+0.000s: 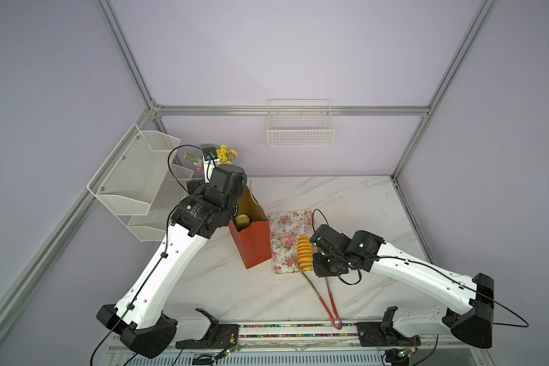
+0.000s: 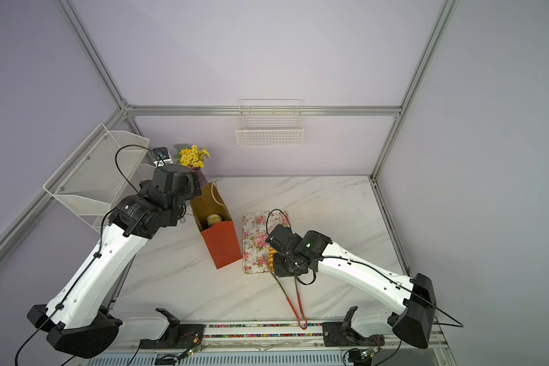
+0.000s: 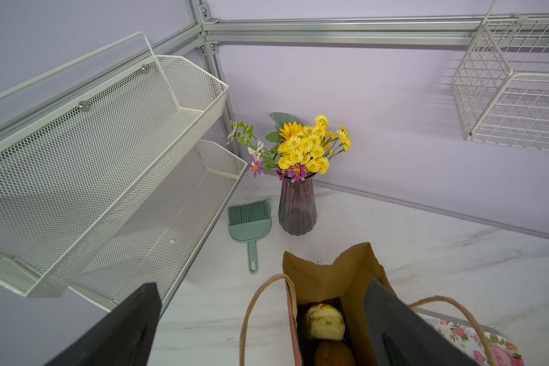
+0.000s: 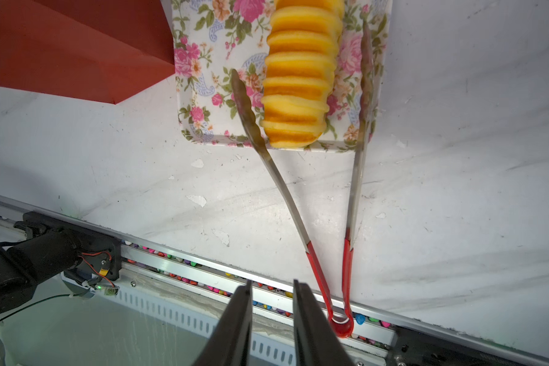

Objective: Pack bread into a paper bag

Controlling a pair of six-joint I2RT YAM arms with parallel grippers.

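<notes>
A red paper bag stands upright and open at the left, brown inside. Down in it, the left wrist view shows a pale yellowish bread and a browner one. My left gripper is wide open above the bag, nothing held. On a floral tray lies a long ridged yellow bread. Metal tongs with red handles straddle that bread, one arm each side, without pressing it. My right gripper has its fingers slightly parted, and nothing shows between them; the tongs lie to their right.
Behind the bag stand a vase of flowers and a small green brush. White mesh shelves line the left wall; a wire basket hangs on the back wall. The counter right of the tray is clear.
</notes>
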